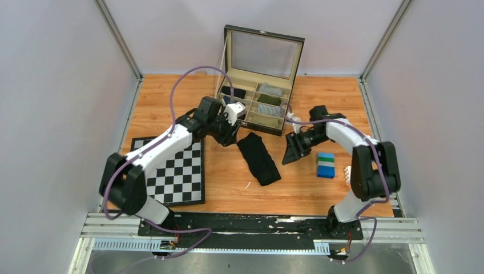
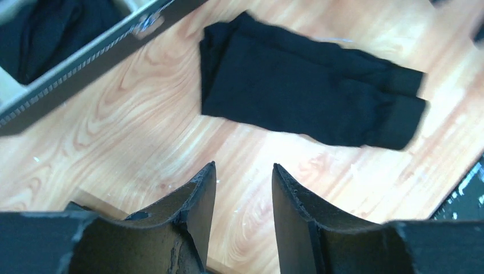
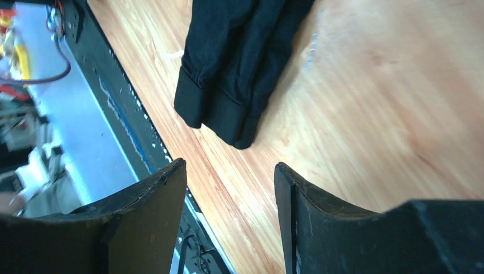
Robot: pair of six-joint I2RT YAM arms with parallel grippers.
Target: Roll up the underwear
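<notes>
The black underwear [image 1: 258,158] lies folded lengthwise on the wooden table, upright strip running from near the box toward the front. In the left wrist view it [image 2: 297,91] is above my gripper; in the right wrist view it [image 3: 222,80] shows its lower end. My left gripper [image 1: 228,136] is above the table just left of the underwear's upper end, fingers apart with nothing between. My right gripper [image 1: 295,148] is right of the underwear, its fingers also apart and empty.
An open box [image 1: 253,119] with rolled garments in compartments stands behind. A checkerboard [image 1: 194,188] lies at left, blue-and-green blocks [image 1: 325,170] at right. The table's front middle is clear.
</notes>
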